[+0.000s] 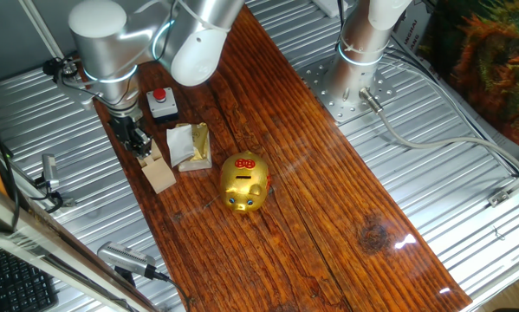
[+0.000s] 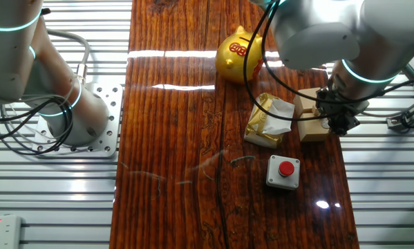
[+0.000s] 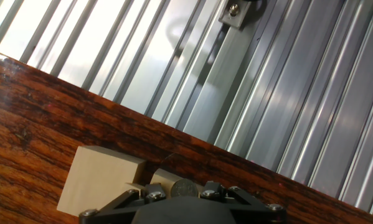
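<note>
In the wrist view a round grey coin-like disc (image 3: pixel 185 188) shows at the pale wooden block, between the fingers of my gripper. Its fingers stand apart, one on each side of the disc; whether they touch it cannot be made out. The light wooden block (image 1: pixel 159 175) lies by the table's left edge in exterior view 1, with the gripper right at its upper end. Beyond the white and gold packet stands a gold piggy bank (image 1: pixel 244 184), its dark slot facing up. The palm hides the lower part of the block in the wrist view.
A white and gold packet (image 1: pixel 190 146) lies close beside the block. The red button box (image 1: pixel 162 103) stands near the arm. My own arm's base (image 1: pixel 353 82) is mounted across the table. Much of the wooden table (image 1: pixel 346 208) beyond the piggy bank is clear.
</note>
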